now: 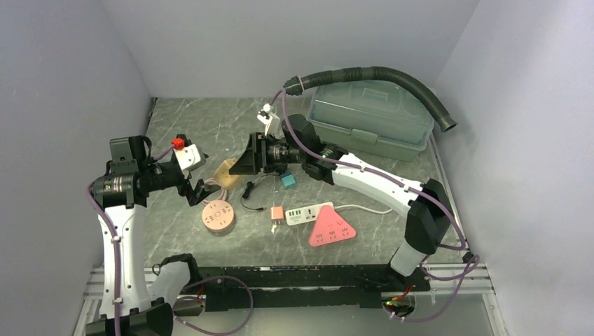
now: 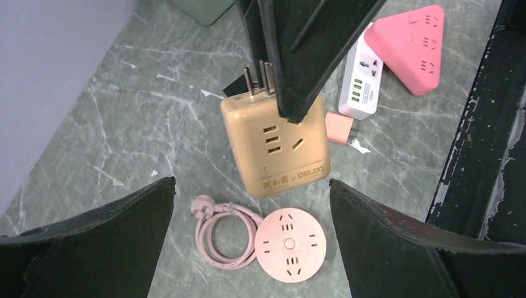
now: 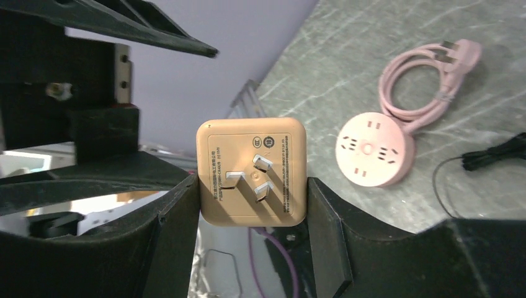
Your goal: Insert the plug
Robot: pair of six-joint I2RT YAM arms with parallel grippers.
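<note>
In the right wrist view, a beige cube adapter plug [image 3: 251, 130] is clamped between the fingertips of my right gripper, its three metal prongs facing the camera. The left wrist view shows the plug's [image 2: 273, 143] slotted face, with prongs sticking out at its top. My left gripper stands open with nothing touching its fingers; the plug lies beyond the gap between them. Up in the air, both grippers face each other close together in the top view, the plug [image 1: 225, 173] between them.
On the table below lie a round pink socket [image 1: 218, 216] with a coiled cord, a white power strip [image 1: 308, 213], a pink triangular socket [image 1: 331, 227], a small pink charger [image 1: 277, 215] and a black cable [image 1: 249, 189]. A green box [image 1: 371, 119] stands at back right.
</note>
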